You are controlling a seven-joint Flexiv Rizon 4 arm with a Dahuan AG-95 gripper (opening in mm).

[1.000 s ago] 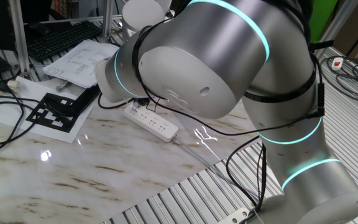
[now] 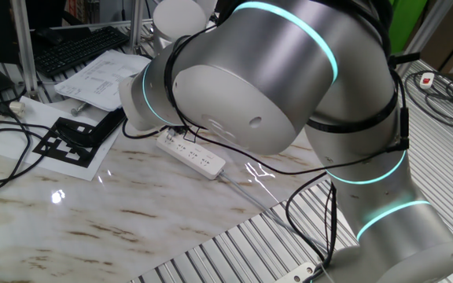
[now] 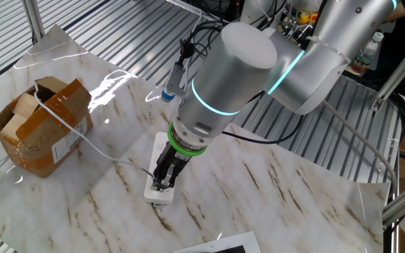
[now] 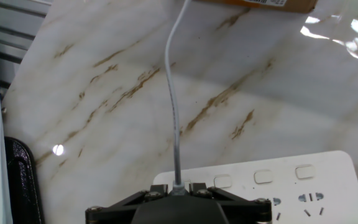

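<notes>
A white power strip lies on the marbled table, its switches and sockets facing up in the wrist view. My gripper is over the strip's left end there, its black fingertips on either side of a grey cable's end. The plug body is hidden behind the gripper, so whether the fingers press on it cannot be told. In exterior view 2, the gripper points down at the near end of the strip. Exterior view 1 shows the strip, with my fingers hidden behind the arm.
The grey cable runs from the gripper across an open cardboard box. Printed paper, a marker sheet and a black object lie beyond the strip. Bare tabletop spreads in front.
The arm has shifted very slightly over the last second. The power strip stays in place, and no change at the fingers can be seen.
</notes>
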